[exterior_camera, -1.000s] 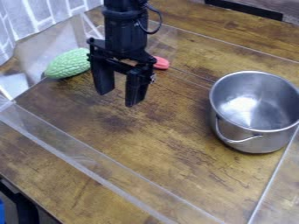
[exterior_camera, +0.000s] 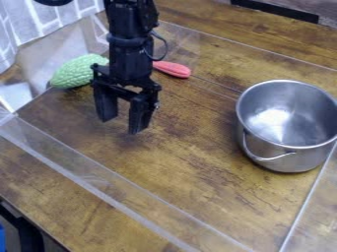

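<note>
The black gripper hangs over the wooden table, left of centre, pointing down with its two fingers apart and nothing visible between them. A pale green corn-like toy lies behind it to the left, partly hidden by the arm. A pink elongated object lies just behind the gripper to the right. A steel pot stands on the right side.
Clear plastic walls border the work area at left and right, with a whitish bunched sheet at the far left. The middle and front of the table are bare.
The gripper has moved left and somewhat forward, uncovering more of the pink object. The pot and toys stay where they were.
</note>
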